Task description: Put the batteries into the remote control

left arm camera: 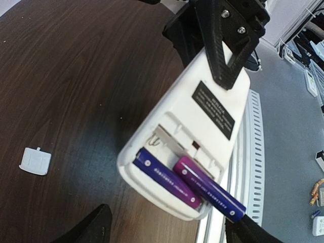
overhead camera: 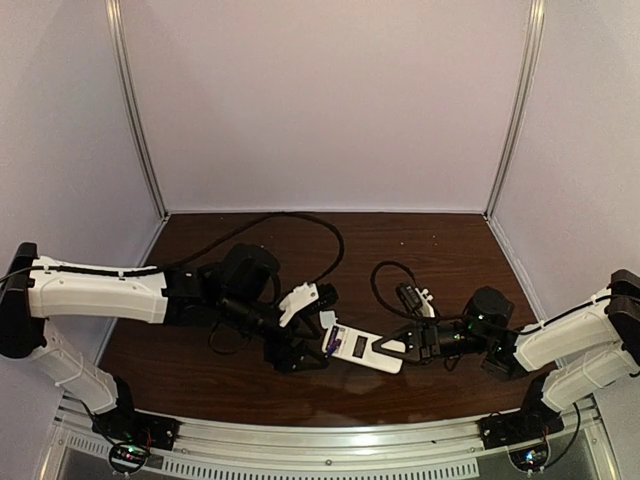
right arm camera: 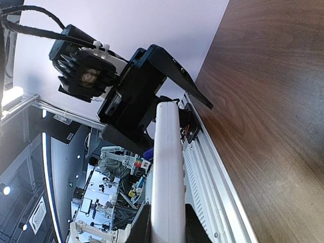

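Note:
The white remote (left arm camera: 182, 116) is held in the air by my right gripper (overhead camera: 395, 347), shut on its far end. Its battery bay faces up in the left wrist view: one battery (left arm camera: 164, 177) lies along the outer slot, and a second purple-blue battery (left arm camera: 207, 187) rests tilted beside it, one end sticking out over the remote's edge. My left gripper (overhead camera: 310, 345) is open at the bay end, its dark fingertips at the bottom of the left wrist view, near the protruding battery.
The small white battery cover (left arm camera: 35, 161) lies on the dark wooden table (overhead camera: 290, 395). The metal front rail (overhead camera: 330, 430) runs below the arms; the back of the table is clear apart from cables.

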